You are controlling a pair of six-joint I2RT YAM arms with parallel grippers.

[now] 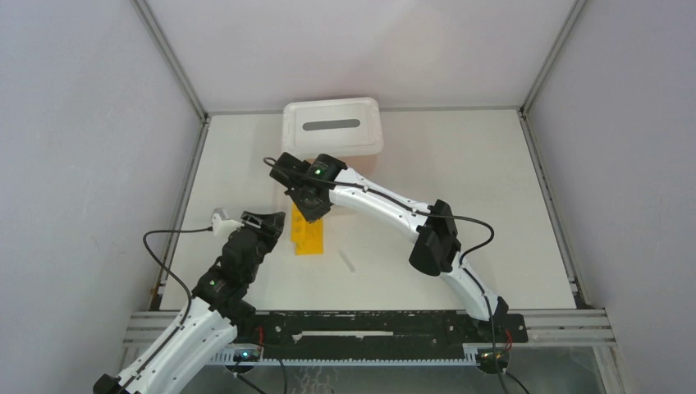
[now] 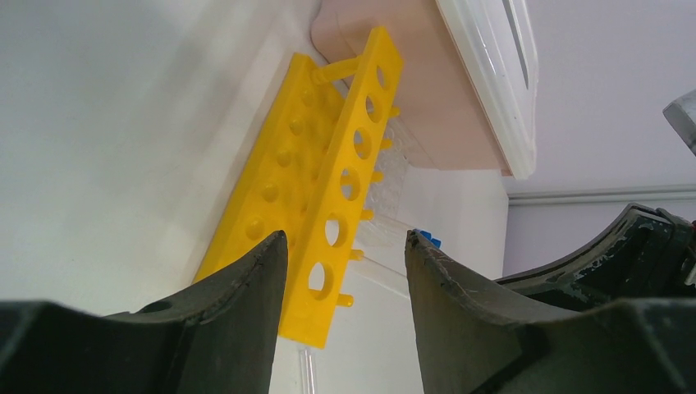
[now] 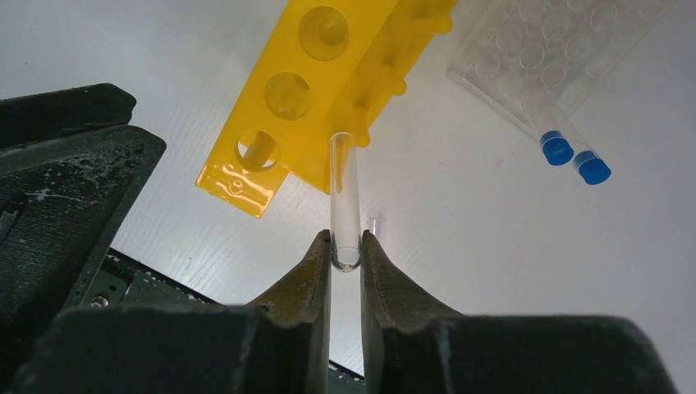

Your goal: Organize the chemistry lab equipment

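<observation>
A yellow test tube rack (image 2: 345, 180) lies tilted in the middle of the table, its holes showing no tubes in the left wrist view. My left gripper (image 1: 281, 222) stands open beside it; its fingers (image 2: 250, 304) frame the rack's near end with nothing held. Over the rack is my right gripper, its fingertips close on both sides of one end of a clear test tube (image 3: 345, 197). That tube's other end reaches toward the rack. A thin clear piece (image 1: 346, 261) lies on the table right of the rack.
A clear well plate (image 3: 525, 66) lies near the rack, with two blue-capped tubes (image 3: 556, 148) at its corner. Behind stands a lidded white box (image 1: 332, 127). The right side of the table is bare.
</observation>
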